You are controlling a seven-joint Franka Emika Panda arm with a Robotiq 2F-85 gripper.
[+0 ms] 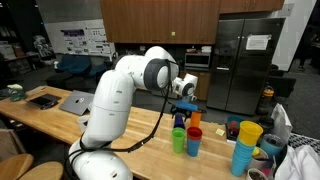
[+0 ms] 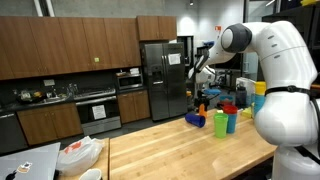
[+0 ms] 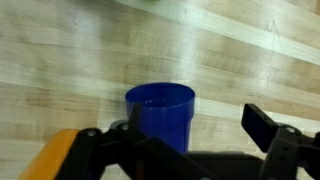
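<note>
A dark blue cup (image 3: 160, 115) shows in the wrist view, below and between the spread fingers of my gripper. The gripper is open, with its right finger (image 3: 262, 126) well clear of the cup; the left finger partly covers the cup's lower left side. In exterior view 2 the blue cup (image 2: 195, 120) looks to be on its side on the table, under the gripper (image 2: 204, 104). Exterior view 1 shows the same cup (image 1: 180, 121) behind a green cup. Whether a finger touches it, I cannot tell.
Near the blue cup stand an orange cup (image 1: 196, 118), a green cup (image 1: 178, 140) and a red cup (image 1: 194, 141). Stacked blue cups (image 1: 241, 157) and a yellow cup (image 1: 249, 132) crowd the right side. The wooden tabletop (image 2: 165, 155) has wide free room.
</note>
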